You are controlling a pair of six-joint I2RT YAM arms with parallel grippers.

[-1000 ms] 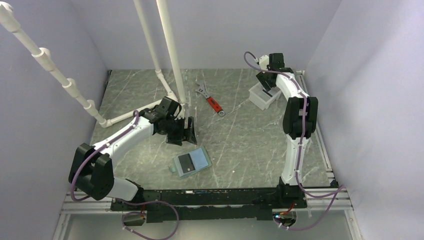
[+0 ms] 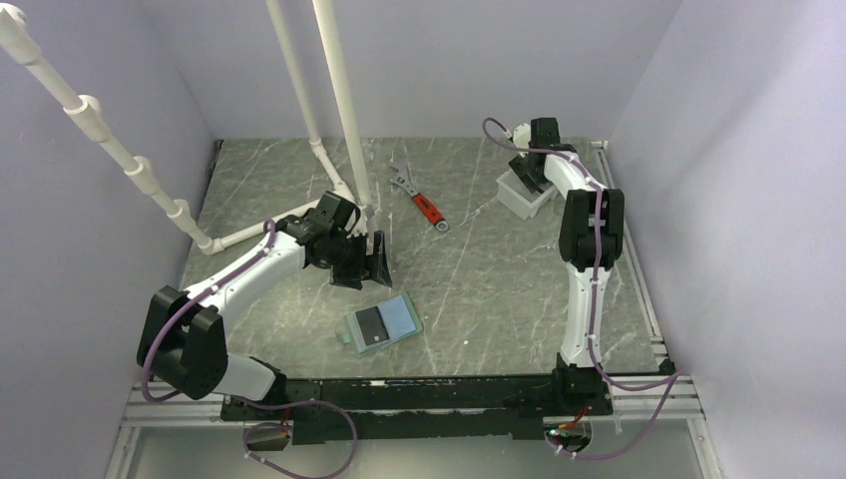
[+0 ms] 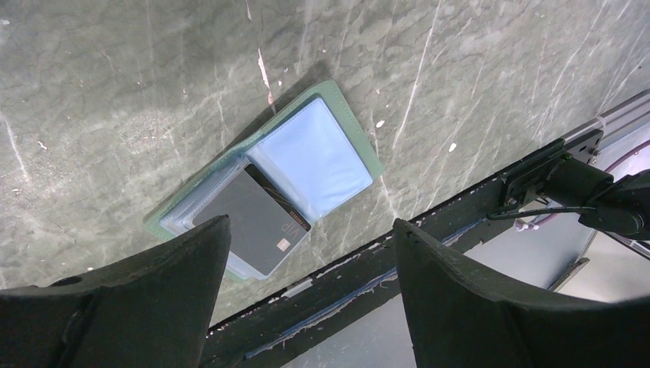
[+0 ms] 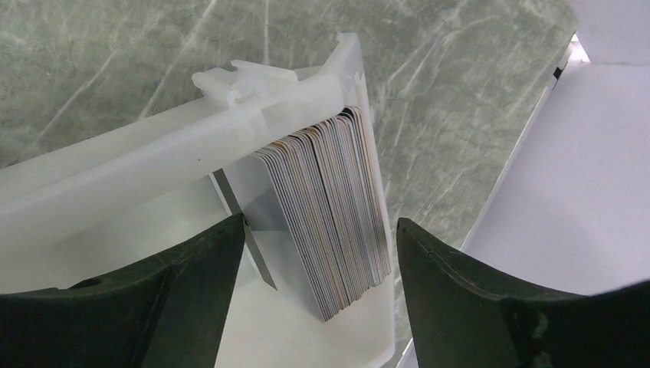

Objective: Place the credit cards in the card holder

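The green card holder point(image 2: 385, 324) lies unfolded near the table's front edge. In the left wrist view, a dark grey card point(image 3: 257, 217) sits in one side of it, and the other side shows a pale blue pocket point(image 3: 316, 157). My left gripper hovers above the holder with its fingers apart and nothing between them. At the back right, a stack of cards point(image 4: 333, 211) stands on edge inside a white plastic box point(image 4: 153, 146). Over that stack, my right gripper is open; the cards show between its fingers, and I cannot tell how near they are.
A red-handled wrench point(image 2: 421, 200) rests at the back middle, by a white pipe point(image 2: 344, 95) that rises from the table. The table between the holder and the box point(image 2: 523, 198) is bare. A wall point(image 2: 733, 200) runs close along the right side.
My right gripper has come slightly down and left over the box, now covering more of its inside. The left arm and the card holder look unmoved.
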